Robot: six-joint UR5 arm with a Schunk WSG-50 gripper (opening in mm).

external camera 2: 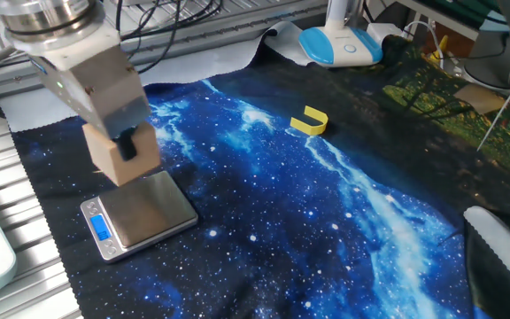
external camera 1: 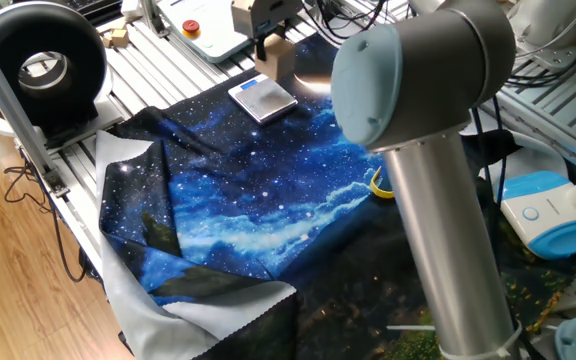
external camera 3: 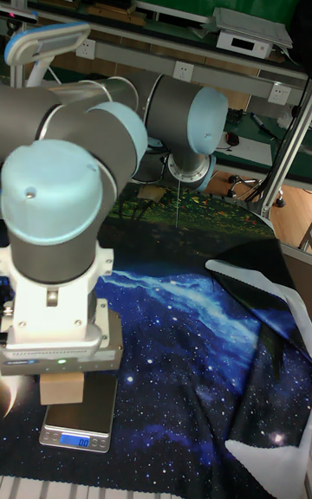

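A plain wooden block (external camera 2: 113,158) is held in the air by my gripper (external camera 2: 127,142), whose dark finger presses against its side. Below and a little to the right of the block in exterior view 2 lies a small digital scale (external camera 2: 156,209) with a bare metal plate. Its lit display (external camera 3: 74,440) appears to read zero in exterior view 3. In exterior view 1, the block (external camera 1: 275,60) hangs just above the scale (external camera 1: 263,99), not resting on it. The second finger is hidden behind the block.
A yellow open ring-like piece (external camera 2: 310,121) lies on the starry cloth (external camera 2: 264,204). The cloth is folded up at one corner (external camera 1: 188,320). A blue-and-white lamp base (external camera 2: 340,46) stands at the back. A red button (external camera 1: 190,27) sits near the rail table's edge.
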